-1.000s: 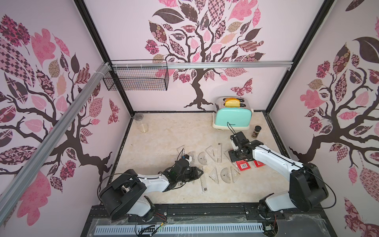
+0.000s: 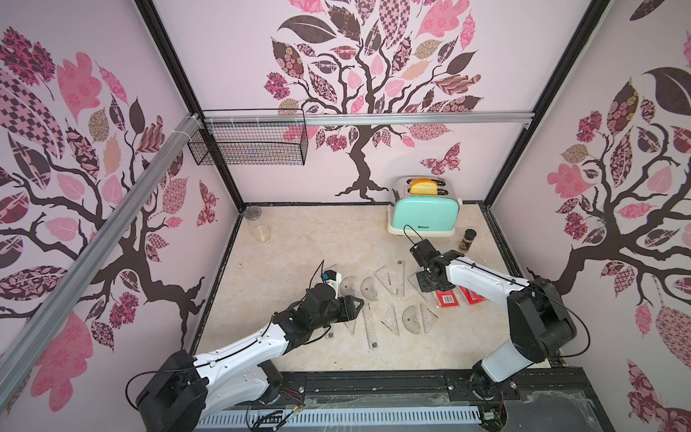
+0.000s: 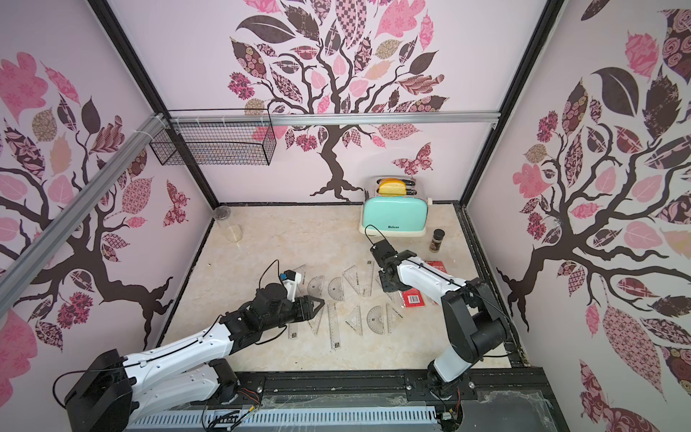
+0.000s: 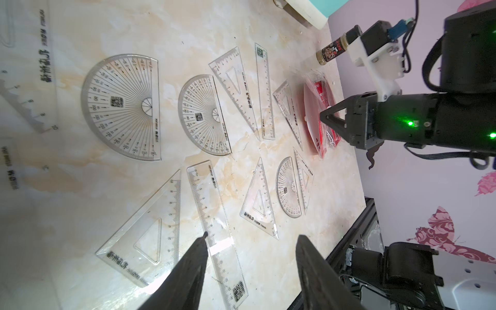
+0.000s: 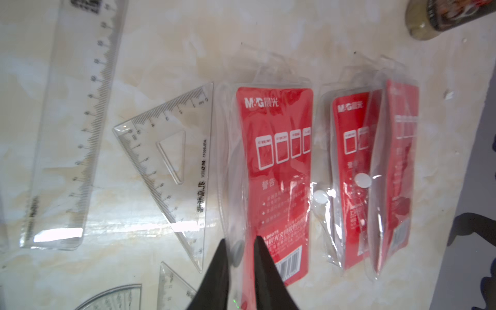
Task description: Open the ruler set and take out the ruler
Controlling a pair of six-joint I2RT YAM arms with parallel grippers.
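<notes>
Clear rulers (image 4: 217, 232), set squares (image 4: 142, 232) and protractors (image 4: 121, 108) lie spread across the table. At the right are red-carded clear pouches (image 5: 279, 170). My right gripper hangs over the left pouch's lower left edge, fingers close around or beside the clear flap; whether it grips it is unclear. My left gripper is over the spread rulers at middle left, open, nothing between its fingers.
A mint toaster (image 2: 424, 214) stands at the back right, a spice jar (image 2: 468, 240) beside it, a clear container (image 2: 257, 223) at back left. A wire basket (image 2: 248, 140) hangs above. The table's back middle is clear.
Over the last second the left arm has risen and extended. My right gripper has shifted slightly left, with its arm rearranged. The rulers look unchanged.
</notes>
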